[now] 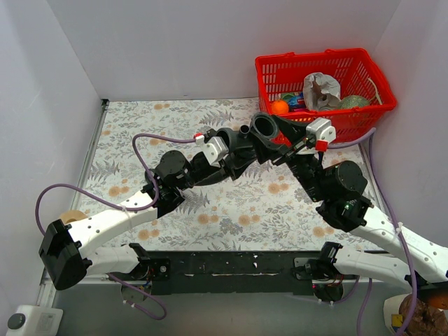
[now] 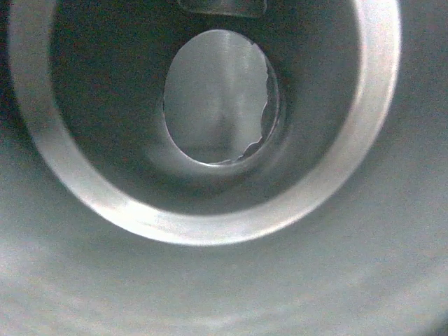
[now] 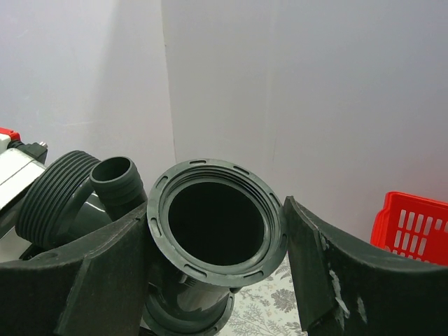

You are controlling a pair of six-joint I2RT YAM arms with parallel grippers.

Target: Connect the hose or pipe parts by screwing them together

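In the top view my left gripper (image 1: 234,157) is shut on a dark hose assembly with ribbed fittings. Its wrist view is filled by the inside of a dark round fitting (image 2: 301,224). The right wrist view shows a ribbed section (image 3: 56,199), a narrow tube (image 3: 117,189) and an upturned threaded ring fitting (image 3: 217,269) between the fingers of my right gripper. Whether these fingers press on the ring is unclear. The two grippers meet above the patterned board (image 1: 140,119), with the parts between them.
A red basket (image 1: 367,66) holding an orange, a bag and other items stands at the back right. White walls enclose the board. Purple cables run along both arms. The board's left and front areas are clear.
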